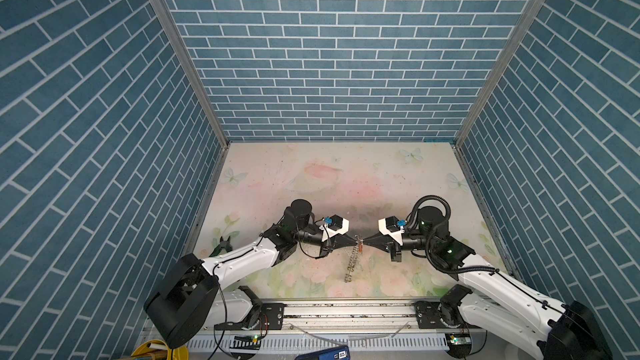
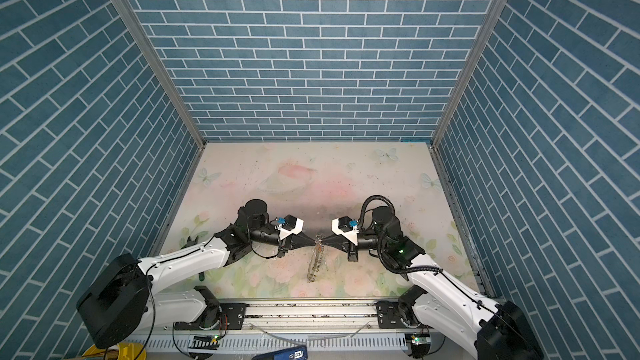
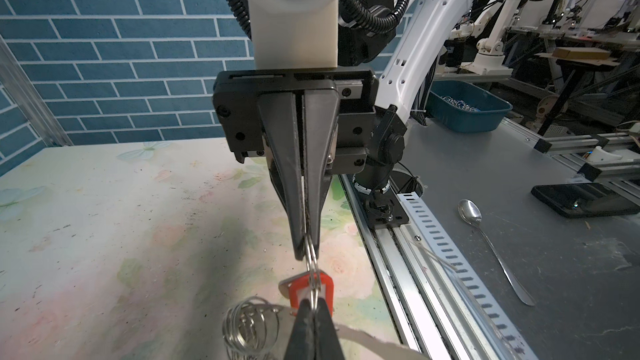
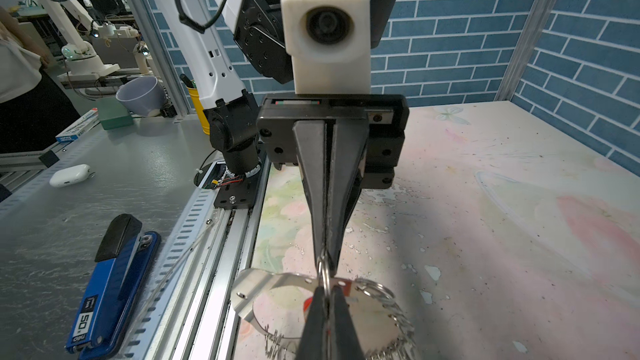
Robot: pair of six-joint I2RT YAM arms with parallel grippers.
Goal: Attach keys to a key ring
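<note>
My left gripper (image 1: 354,242) and right gripper (image 1: 365,242) meet tip to tip above the front middle of the table, both shut on a thin metal ring (image 3: 310,260), seen end-on in both wrist views. Just below it is a red-framed key piece (image 3: 324,286). A silver strip with wire coils (image 4: 263,280) hangs around there, reaching toward the table front in the top views; its exact linkage to the ring cannot be told.
The floral table (image 1: 340,173) is clear behind the arms except for a black tool by the left arm, and is bounded by tiled walls. Beyond the front rail (image 1: 346,303) lie a stapler (image 4: 113,286) and a spoon (image 3: 486,240).
</note>
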